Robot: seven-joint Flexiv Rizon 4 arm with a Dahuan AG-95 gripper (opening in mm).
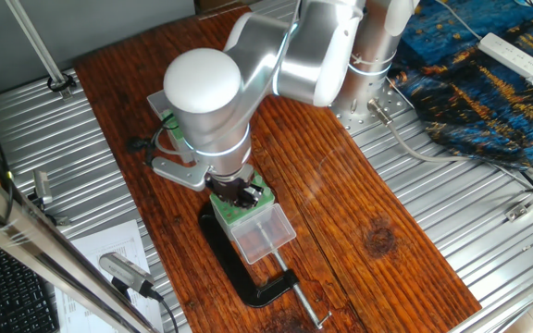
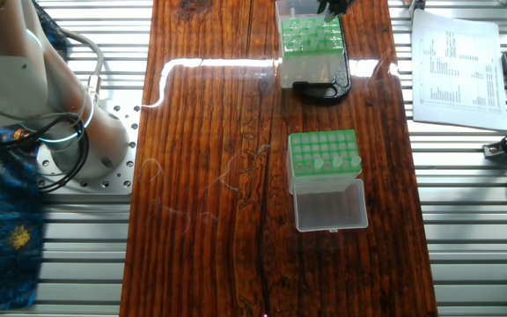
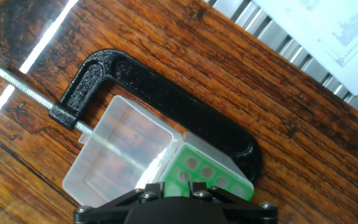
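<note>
A green-topped tube rack [image 1: 255,205] stands beside a black clamp, its clear lid [image 1: 265,233] folded open. My gripper [image 1: 248,195] is right over this rack, and its fingertips overlap the green top. In the wrist view, the gripper shows at the bottom edge with a narrow gap between its fingertips; rack green shows through it and I make out no object there. Several holes are visible in the rack top [image 3: 207,172], while the gripper hides its near part. A second green rack [image 2: 324,151] holds 3 pale tubes [image 2: 337,162] along its lid side.
The black C-clamp [image 3: 173,99] lies along the first rack, its threaded screw [image 3: 33,90] reaching out past the lid. The second rack's clear lid [image 2: 331,207] lies open. Bare wooden table [image 2: 205,220] spreads toward the robot base. Printed sheets [image 2: 459,66] lie off the table.
</note>
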